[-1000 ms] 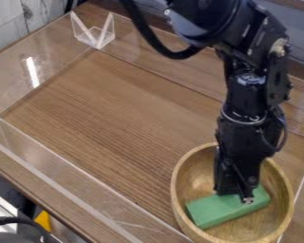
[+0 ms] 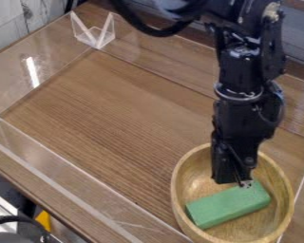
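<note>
A wooden bowl [image 2: 193,176] sits at the bottom right, holding a green rectangular block [image 2: 228,205] that lies flat inside. My black gripper [image 2: 234,176] hangs over the back part of the bowl, above the block. Its fingertips are dark and close together, and it looks shut, with nothing visible held between them.
The wooden table [image 2: 104,114] is mostly clear across the left and middle. A small clear plastic item [image 2: 98,30] stands near the back left. Cables lie at the bottom left corner, and the table edge runs along the left.
My gripper has risen and shifted slightly back from the green block, which is now more fully visible in the bowl.
</note>
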